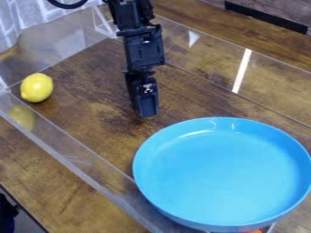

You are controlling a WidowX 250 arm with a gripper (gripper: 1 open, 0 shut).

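My black gripper (pixel 145 102) hangs low over the wooden surface near the middle of the camera view, pointing down. Its fingertips are dark and small, so whether they are apart or closed is unclear. A yellow lemon (pixel 36 88) lies to its left, apart from it. A large light-blue plate (pixel 221 169) fills the lower right, in front of the gripper and to its right.
Clear plastic walls (pixel 73 155) border the wooden surface (pixel 97 100) along the left and front. The area between the lemon and the gripper is bare, as is the wood to the upper right.
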